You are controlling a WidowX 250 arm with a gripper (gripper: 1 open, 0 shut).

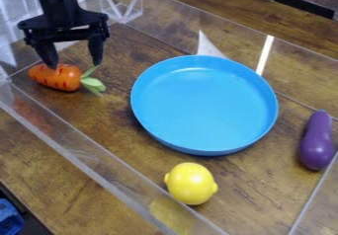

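My black gripper (67,48) hangs at the upper left, open, its fingers spread just above an orange carrot (55,77) with pale green leaves. The carrot lies on the wooden surface by the left wall, with nothing visibly held between the fingers.
A large blue plate (204,103) takes up the middle. A purple eggplant (317,140) lies at the right and a yellow lemon (192,183) at the bottom. Clear plastic walls edge the area. Bare wood shows at lower left.
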